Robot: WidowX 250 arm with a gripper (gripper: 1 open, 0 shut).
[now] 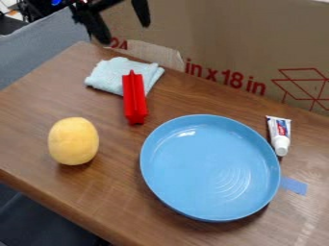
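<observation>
My black gripper (121, 26) is at the top left, open with nothing between its fingers, high above a folded pale blue cloth (106, 75). A red bar-shaped object (135, 101) lies on the wooden table at the cloth's front edge. A yellow round object (73, 140) sits at the left front. A large blue plate (210, 169) occupies the right front. A white toothpaste tube (280, 135) lies to the right of the plate. The upper part of the gripper is out of frame.
A cardboard box (238, 43) stands along the back of the table (52, 106). A small piece of blue tape (294, 185) is at the right. The table's left and front edges border darker space, and the left middle of the table is bare.
</observation>
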